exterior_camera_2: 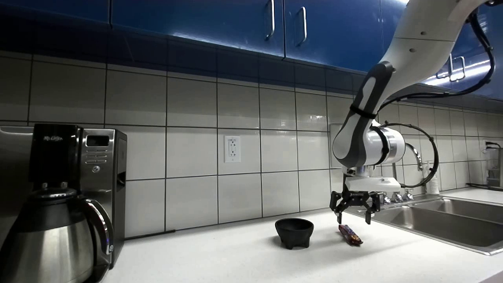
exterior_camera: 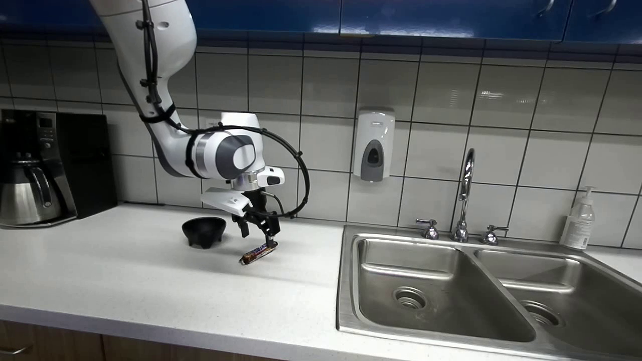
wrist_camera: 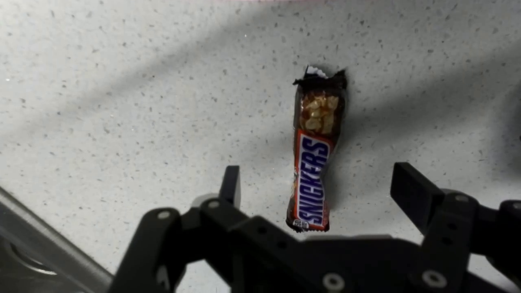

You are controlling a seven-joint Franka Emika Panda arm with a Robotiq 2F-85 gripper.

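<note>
A Snickers bar (wrist_camera: pixel 312 161) in its wrapper lies flat on the white counter. In the wrist view it runs lengthwise between the fingers, roughly centred, with bare counter on both sides of it. My gripper is open and holds nothing. From the side, the gripper (exterior_camera_2: pixel 353 221) hangs a little above the bar (exterior_camera_2: pixel 350 235), its fingers pointing down. In exterior view 1 one fingertip partly covers the bar (exterior_camera: pixel 256 255). A black footed bowl (exterior_camera_2: pixel 294 232) stands on the counter beside the bar; its inside is mostly hidden.
The steel double sink (exterior_camera: pixel 347 289) lies to the right in exterior view 1, its faucet (exterior_camera: pixel 466 186) rising behind it. A coffee maker (exterior_camera: pixel 84 162) occupies the left end. Tiled wall closes off the back, and blue cabinets (exterior_camera: pixel 451 18) hang overhead. The front counter is clear.
</note>
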